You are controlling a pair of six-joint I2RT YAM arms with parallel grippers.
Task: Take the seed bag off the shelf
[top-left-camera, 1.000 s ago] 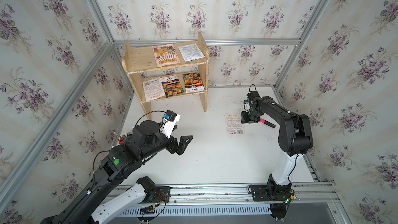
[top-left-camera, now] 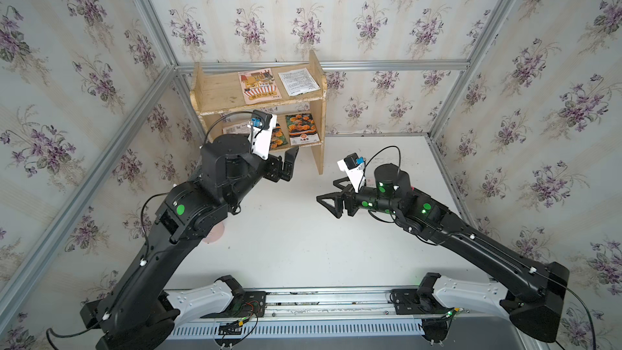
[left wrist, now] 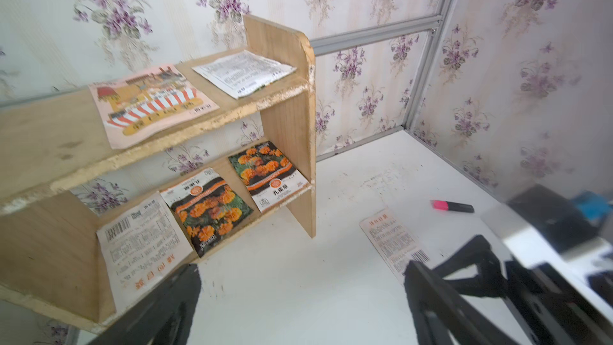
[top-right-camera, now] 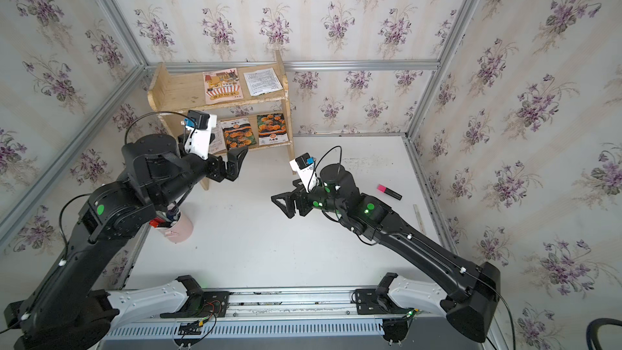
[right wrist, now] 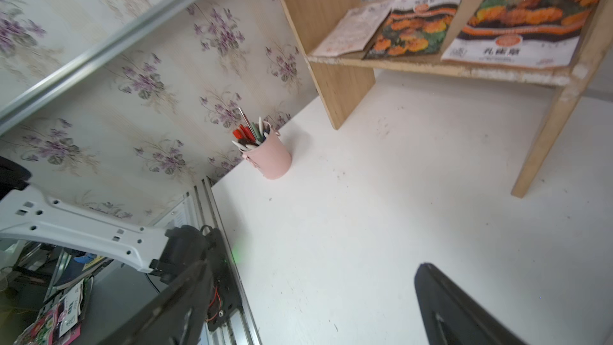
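Note:
Seed bags lie on both boards of the wooden shelf [top-left-camera: 217,84]. Up top are a pink striped bag [left wrist: 150,99] and a white printed bag [left wrist: 245,71]. Below sit a white bag [left wrist: 145,248] and two marigold bags, one in the middle [left wrist: 207,207] and one at the right end [left wrist: 268,172]. Another printed bag [left wrist: 394,237] lies flat on the table, partly covered by the right arm in the left wrist view. My left gripper [top-left-camera: 283,163] is open and empty, in front of the lower board. Over the table's middle, my right gripper [top-left-camera: 338,201] hangs open, also empty.
A pink pen cup [right wrist: 271,153] stands on the table by the left wall. A pink-and-black marker [top-right-camera: 390,192] lies toward the right. The table [right wrist: 357,230] in front of the shelf is mostly clear.
The left gripper has risen toward the shelf. The right arm has swung left and nearer the camera, away from the table bag and marker. The bags on the top board have not moved.

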